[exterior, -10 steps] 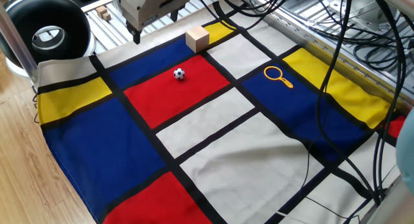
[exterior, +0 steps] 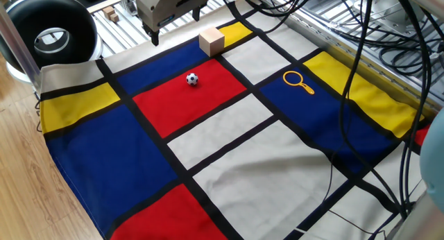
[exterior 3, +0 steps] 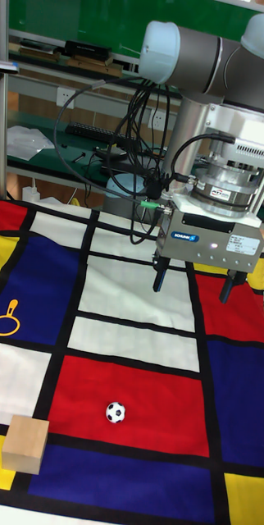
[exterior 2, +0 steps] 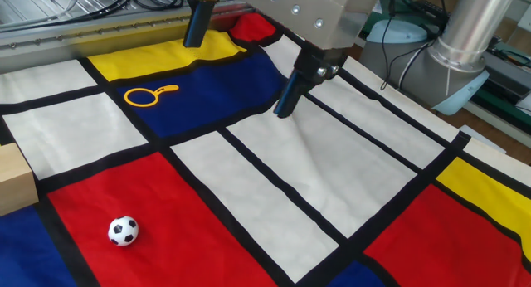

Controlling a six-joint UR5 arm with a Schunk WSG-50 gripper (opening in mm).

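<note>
My gripper [exterior: 175, 28] hangs in the air with its two dark fingers wide apart and nothing between them. In exterior view 3 the gripper [exterior 3: 192, 294] shows at the right, well away from the small objects. A small black-and-white football [exterior: 192, 79] rests on a red patch of the cloth. The wooden cube [exterior: 211, 41] sits near the cloth's edge, by the blue and yellow patches; in exterior view 2 only part of this cube [exterior 2: 15, 181] shows at the left edge. An orange magnifier-shaped ring with a handle [exterior: 298, 82] lies flat on a blue patch.
The cloth [exterior: 277, 164] is patterned in red, blue, yellow and white blocks with black bands. Its broad white area is bare and slightly wrinkled. Black cables [exterior: 347, 94] hang in front of exterior view 1, and a metal rail [exterior 2: 41, 48] runs along one edge.
In exterior view 1 my gripper has shifted a little to the right, its fingers still apart. The ball, cube and orange ring have stayed where they were.
</note>
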